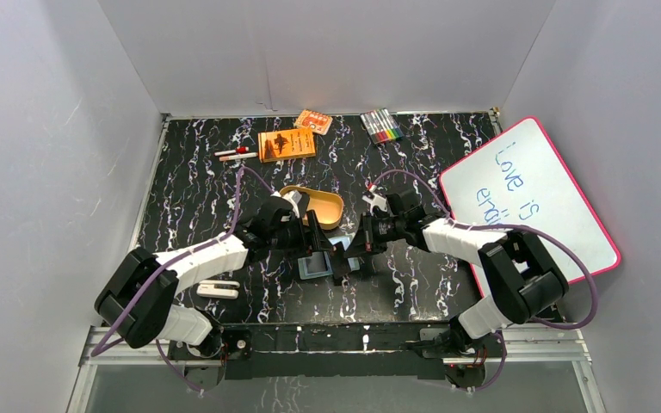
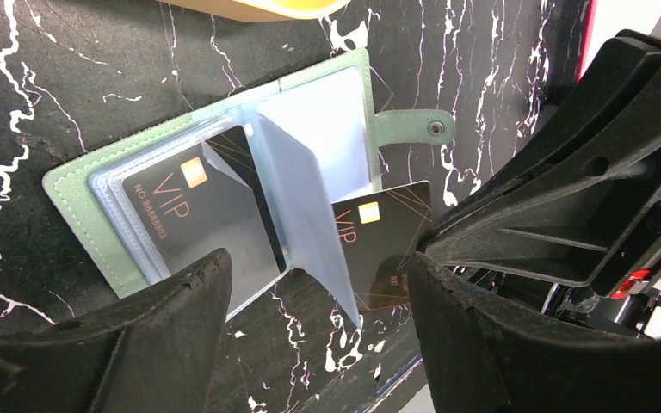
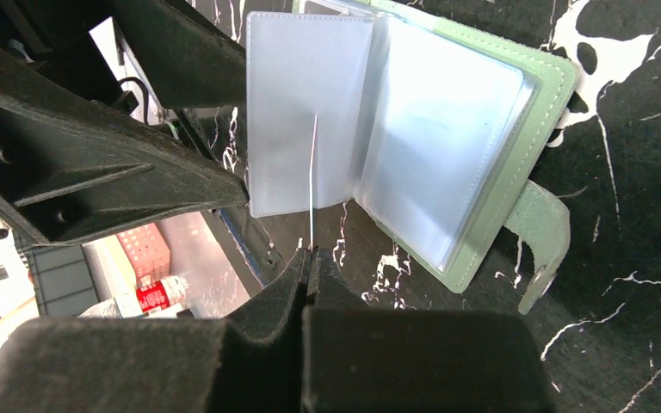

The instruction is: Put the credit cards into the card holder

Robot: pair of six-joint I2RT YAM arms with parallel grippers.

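The green card holder lies spread open on the table, a black VIP card in its left-hand sleeve. A clear page stands up from its middle. My right gripper is shut on another black card, held upright and seen nearly edge-on in the right wrist view. In the left wrist view that card's left edge meets the raised page; whether it is inside the page's pocket I cannot tell. My left gripper is open over the holder, with the page's lower part between its fingers; contact is unclear.
A yellow-orange tray holding a dark card sits behind the holder, partly under the left arm. Books, markers and a whiteboard lie farther out. Both grippers are close together.
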